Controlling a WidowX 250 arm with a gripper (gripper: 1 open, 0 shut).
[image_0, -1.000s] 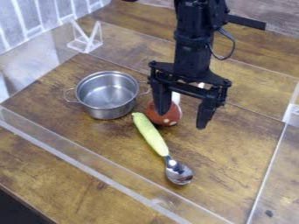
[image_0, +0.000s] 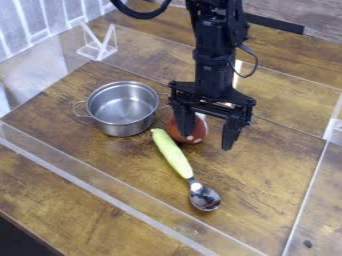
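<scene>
My black gripper (image_0: 209, 124) is open, its two fingers pointing down at either side, over a red round object (image_0: 189, 133) that it partly hides. To the left of it stands a steel pot (image_0: 123, 106). In front, a yellow-green corn-like object (image_0: 174, 152) lies slanting toward the viewer, beside a metal spoon or ladle (image_0: 203, 197) at its lower end.
The wooden table (image_0: 94, 190) is clear at the front left and on the right. A white wire-like item (image_0: 99, 42) stands at the back left. A small pale object (image_0: 245, 66) is partly hidden behind the arm.
The arm and gripper have shifted slightly left and down, further over the red object. The objects on the table look unmoved.
</scene>
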